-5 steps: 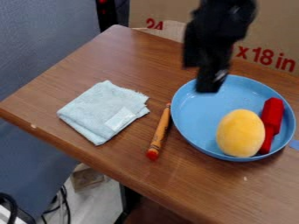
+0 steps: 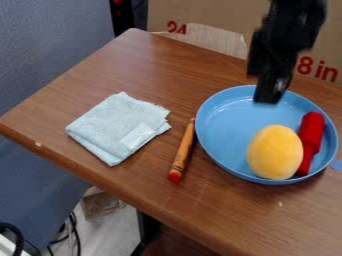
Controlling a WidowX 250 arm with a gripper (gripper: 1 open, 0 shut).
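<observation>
My dark gripper (image 2: 267, 78) hangs at the top right over the back of a blue plate (image 2: 230, 118), blurred, so whether it is open or shut is unclear. On the plate lie a yellow mango-like object (image 2: 275, 152) and a red elongated object (image 2: 311, 137) to its right. Left of the plate lies an orange stick with a red end (image 2: 183, 150), and further left a folded pale blue cloth (image 2: 116, 127).
The wooden table (image 2: 100, 70) has free room at the back left. A cardboard box (image 2: 201, 15) stands behind it. Cables hang below the table's front left edge.
My gripper has moved to the right and slightly up over the back of the plate since a second ago. The objects on the table stay in place.
</observation>
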